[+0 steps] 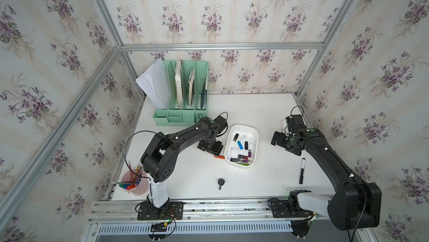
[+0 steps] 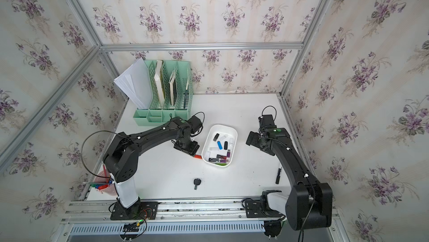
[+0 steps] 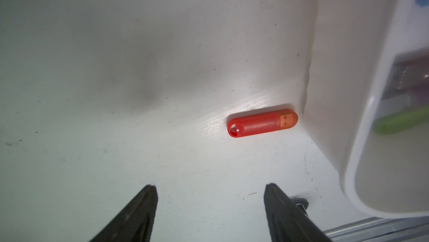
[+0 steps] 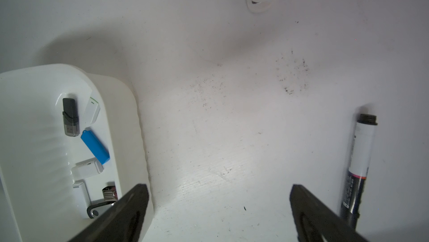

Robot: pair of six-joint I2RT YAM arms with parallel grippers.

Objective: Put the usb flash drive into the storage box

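A red USB flash drive (image 3: pixel 257 124) lies on the table just outside the left wall of the white storage box (image 3: pixel 344 72), seen from above in the left wrist view. My left gripper hangs over it, open and empty; in the top left view it is beside the box. The box holds several flash drives, among them a blue one (image 4: pixel 95 146) and a black one (image 4: pixel 70 116). My right gripper stands open to the right of the box, nothing between its fingers.
A green file organiser (image 1: pixel 181 116) stands at the back left, a pink pen cup (image 1: pixel 136 187) at the front left. A marker (image 4: pixel 359 161) lies on the right, and a small dark object (image 1: pixel 220 182) at the front. The back right of the table is mostly clear.
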